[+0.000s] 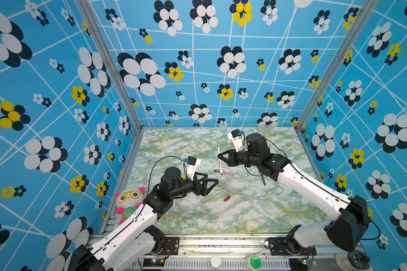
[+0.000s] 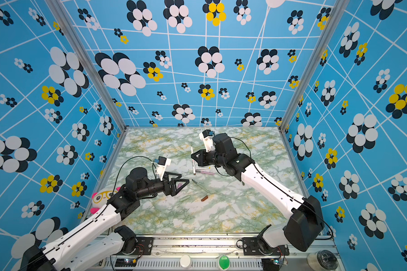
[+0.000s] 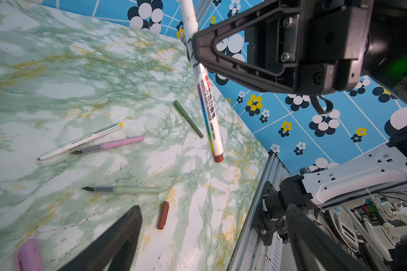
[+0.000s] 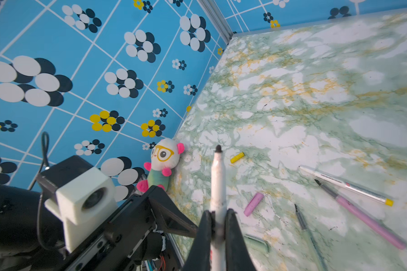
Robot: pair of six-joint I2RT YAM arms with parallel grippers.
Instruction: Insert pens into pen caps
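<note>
My right gripper is shut on a white pen (image 4: 218,185) and holds it upright above the table, dark tip up. The pen's brown lower end shows in the left wrist view, where its printed barrel (image 3: 208,106) hangs free. Left of it, my left gripper (image 1: 212,184) stands open and empty, its fingers (image 3: 117,239) wide apart. A brown cap (image 3: 163,215) lies on the table in front of it. A pink cap (image 4: 253,204), a yellow cap (image 4: 237,157) and a green cap (image 4: 257,244) also lie loose.
A white pen with a yellow end (image 4: 348,185), a pink pen (image 4: 366,216) and a pale green pen (image 3: 131,190) lie mid-table. Farther right is a dark green pen (image 3: 188,118). A plush toy (image 1: 130,198) sits at the left edge. The back of the table is clear.
</note>
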